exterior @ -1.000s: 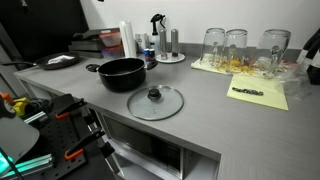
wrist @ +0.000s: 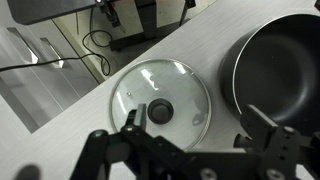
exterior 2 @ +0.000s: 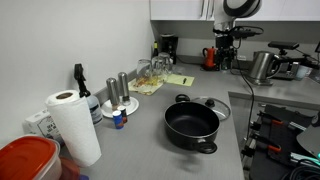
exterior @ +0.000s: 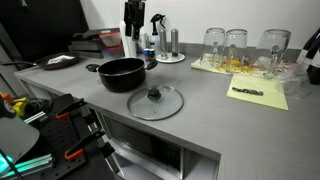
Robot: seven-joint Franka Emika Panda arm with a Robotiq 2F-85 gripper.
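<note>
A round glass lid with a dark knob lies flat on the grey counter. In the wrist view the lid is below my gripper, which stands open with nothing between its fingers. An open black pot stands beside the lid; in the wrist view the pot is at the right, and its visible inside looks empty. My gripper hangs high above the counter at the top of exterior view 1. In exterior view 2 the lid rests just behind the pot.
Several upturned glasses stand at the back, near a yellow sheet with dark bits on it. Metal shakers, a paper towel roll and a red-lidded tub line the other end. The counter right of the lid is clear.
My gripper has come down into the top of exterior view 1, from almost out of sight. Lid and pot have not moved.
</note>
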